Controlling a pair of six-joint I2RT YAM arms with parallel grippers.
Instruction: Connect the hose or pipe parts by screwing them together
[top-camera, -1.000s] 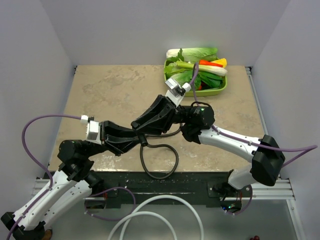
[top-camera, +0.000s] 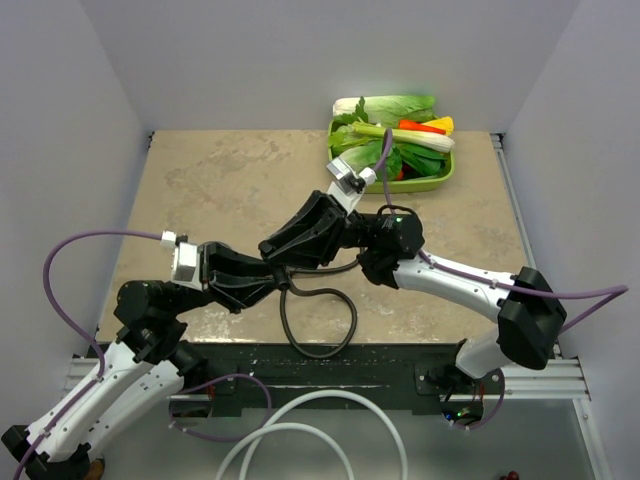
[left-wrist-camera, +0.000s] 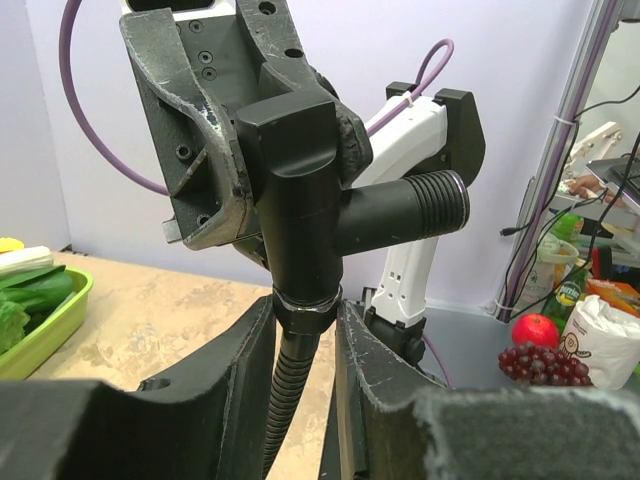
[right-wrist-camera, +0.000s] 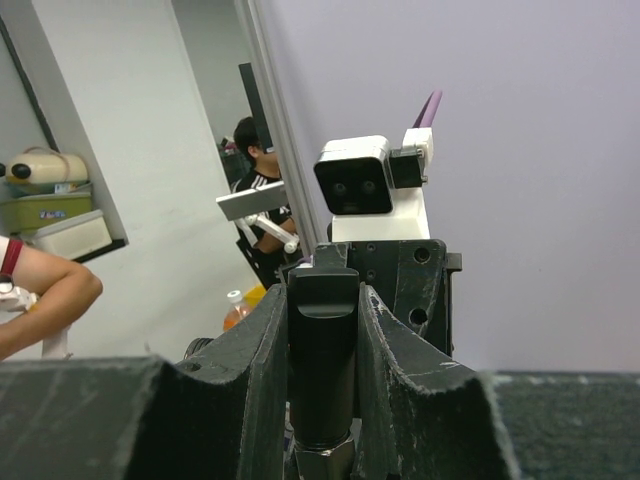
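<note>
In the top view my left gripper (top-camera: 250, 275) and my right gripper (top-camera: 305, 235) meet above the counter. The left wrist view shows a black T-shaped fitting (left-wrist-camera: 305, 230) with a threaded side branch, atop a corrugated black hose (left-wrist-camera: 288, 390); my left gripper is shut around its lower collar. My right gripper's fingers stand around the fitting's upper part, seen as a black body (right-wrist-camera: 322, 370) between its fingertips in the right wrist view. The hose (top-camera: 350, 320) hangs in a loop over the counter's front part.
A green basket of vegetables (top-camera: 435, 175) stands at the back right of the counter. The back left is clear. White tubing (top-camera: 390, 430) loops below the front edge.
My right arm has shifted very slightly to the left over the last second. The left arm and the hose look unchanged.
</note>
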